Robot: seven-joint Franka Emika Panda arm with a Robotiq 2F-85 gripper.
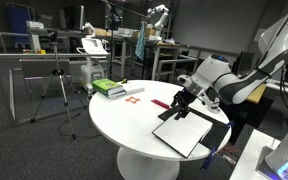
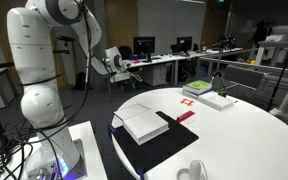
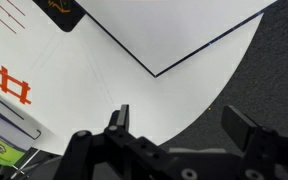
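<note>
My gripper (image 1: 177,106) hangs near the white box (image 1: 183,133) on the table, toward its left side in exterior view 1. In the wrist view the two dark fingers of the gripper stand well apart, and nothing shows between them but tabletop and floor. The white box (image 2: 142,123) rests on a black mat (image 2: 162,147), its upper face appearing tilted in exterior view 2. Part of a white surface with a dark-edged corner, likely the box (image 3: 174,25), fills the top of the wrist view.
A red item (image 2: 185,116) and an orange lattice piece (image 2: 188,101) lie on the white table (image 2: 249,140). A green box (image 2: 196,89) and a white tray (image 2: 218,101) sit toward the back. One white mug (image 2: 193,171) stands at the near edge. Bare tabletop lies between them.
</note>
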